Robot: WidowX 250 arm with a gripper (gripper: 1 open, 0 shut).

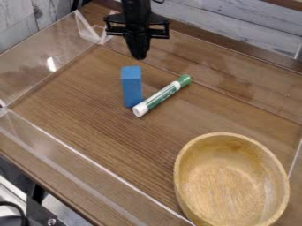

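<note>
My gripper [138, 44] hangs at the top centre, above and behind a blue block [131, 86] that stands upright on the wooden table. Whether its fingers are open or shut is too small and dark to tell. A white-and-green tube [162, 95] lies diagonally just right of the block, its near end touching it.
A large yellow bowl [231, 146] fills the lower right of the table. Clear plastic walls edge the left side. The left, middle front and upper right of the table are free.
</note>
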